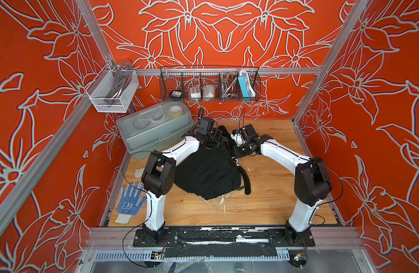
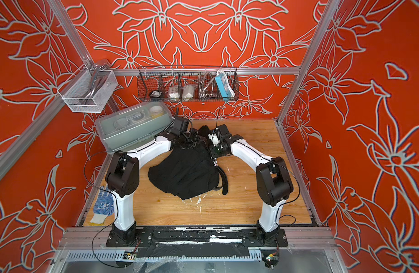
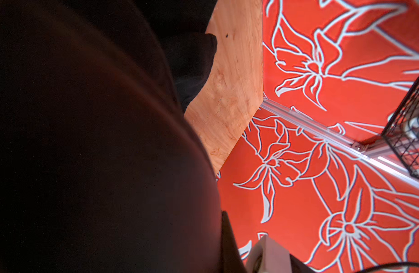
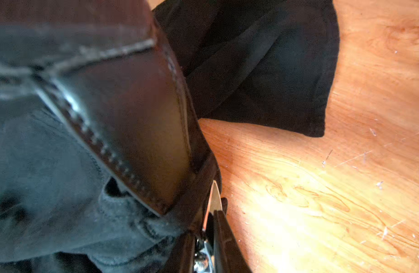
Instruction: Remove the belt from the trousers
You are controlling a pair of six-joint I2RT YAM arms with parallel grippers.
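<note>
Black trousers (image 1: pixel 202 175) lie bunched mid-table, a leg reaching to the back. The black belt (image 1: pixel 245 182) hangs from their right side, with a metal buckle beside it. In the right wrist view, a stitched leather section (image 4: pixel 127 127) crosses the waistband. My left gripper (image 1: pixel 214 138) is at the upper waistband, shut; dark cloth blocks most of its wrist view, and what lies between its fingers is hidden. My right gripper (image 1: pixel 236 147) is at the waistband just right of it, its fingertips low by the belt and a shiny metal piece; how far apart they stand is unclear.
A grey lidded box (image 1: pixel 154 127) sits at back left, a blue dotted glove (image 1: pixel 129 200) at front left. A wire basket (image 1: pixel 209 86) and a white basket (image 1: pixel 111 95) hang on the walls. The table's right side (image 1: pixel 282 191) is clear.
</note>
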